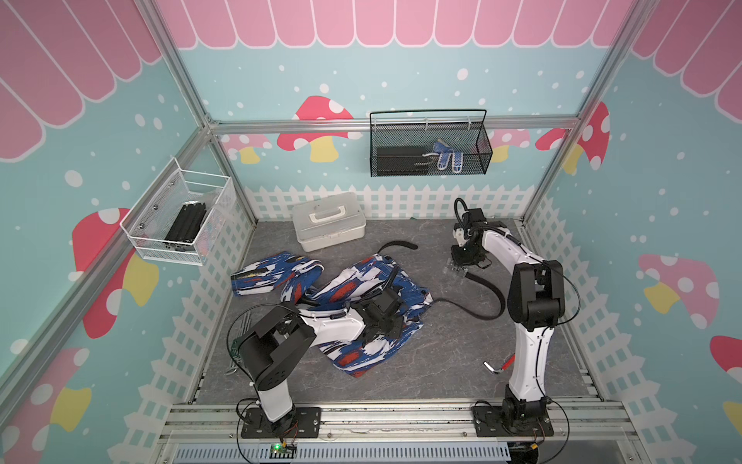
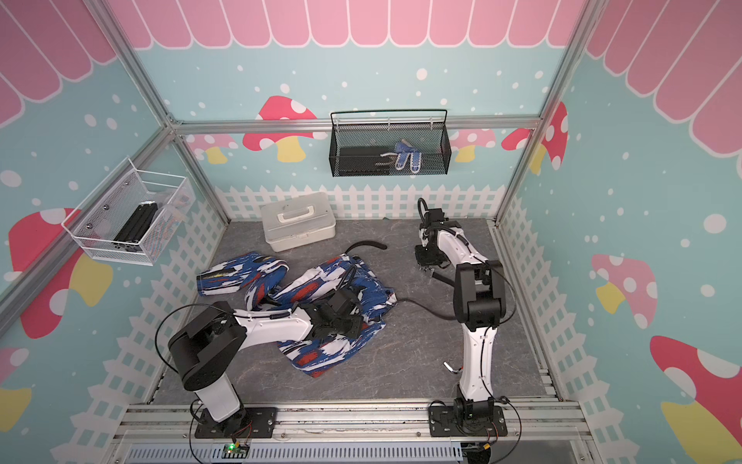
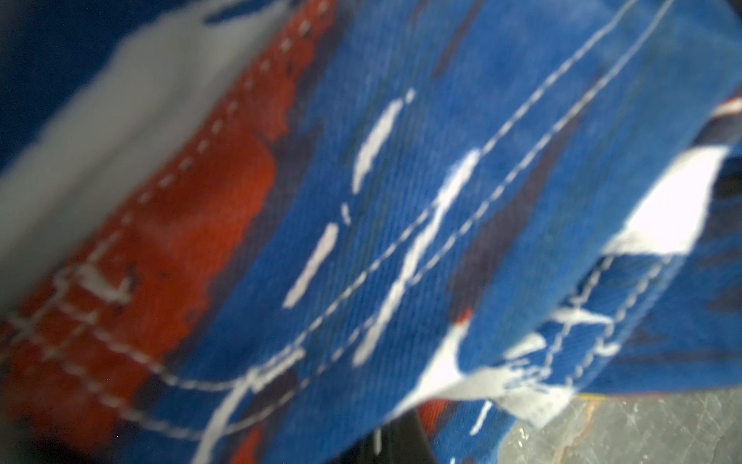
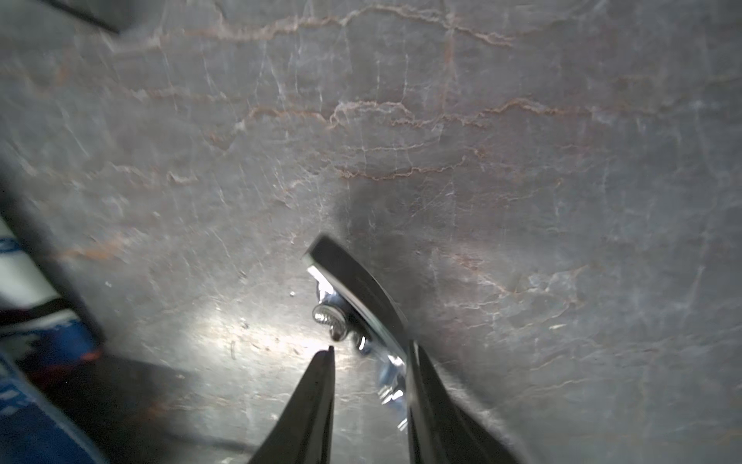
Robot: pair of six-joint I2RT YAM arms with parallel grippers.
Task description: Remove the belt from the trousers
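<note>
Blue, white and red trousers (image 1: 340,290) lie crumpled on the left and middle of the table. Out of their right side runs the black belt (image 1: 487,313), curving loosely over the table; its other end (image 1: 399,244) sticks out behind. Pressed onto the trousers, my left gripper (image 1: 395,328) is shut; cloth fills the left wrist view and mostly hides its fingers, so any fabric between them cannot be made out. My right gripper is part open above the table at the back right. The shiny buckle (image 4: 355,301) shows just beyond and between its fingertips.
A grey-white toolbox (image 1: 329,221) stands at the back left. Near the right arm's base lies a red-handled tool (image 1: 506,362). Wire baskets (image 1: 430,162) hang on the walls. Table with the black belt across it lies between the trousers and the right arm.
</note>
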